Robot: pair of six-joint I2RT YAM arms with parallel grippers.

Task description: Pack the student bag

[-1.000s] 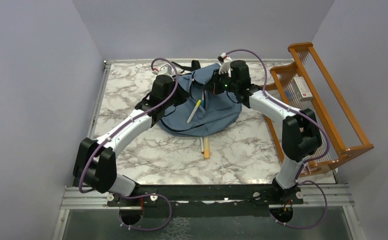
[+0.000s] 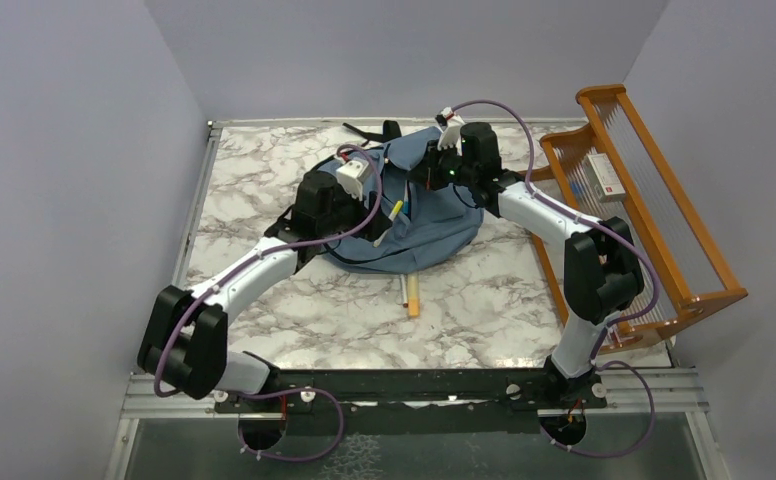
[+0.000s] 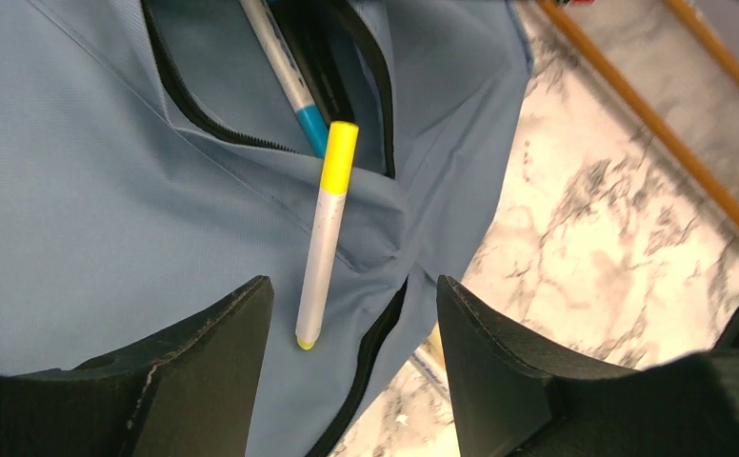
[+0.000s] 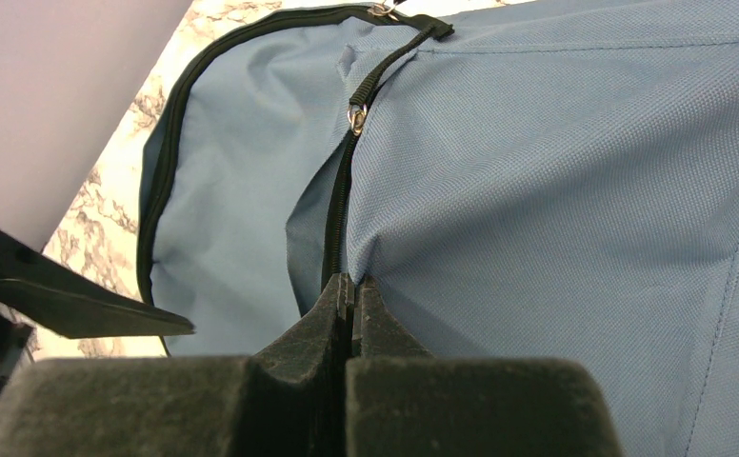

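The blue-grey bag [image 2: 434, 240] lies on the marbled table with its zipped pocket gaping. Across the cloth below that opening rests a white marker with a yellow cap [image 3: 324, 238]. My left gripper is open above it, the marker showing between its spread fingers but apart from them. Inside the pocket sit a white marker with a blue end [image 3: 285, 67] and a black item [image 3: 320, 67]. My right gripper is shut on the edge of the pocket's flap, beside the zipper [image 4: 340, 205].
A yellow stick [image 2: 413, 297] and a thinner white stick [image 2: 403, 290] poke out from under the bag's front edge. On the right stands a slatted wooden rack [image 2: 654, 170] holding a white box [image 2: 604, 177]. Table to the front left is clear.
My left gripper has moved toward the front right over the yellow-capped marker. The right gripper and the bag look still.
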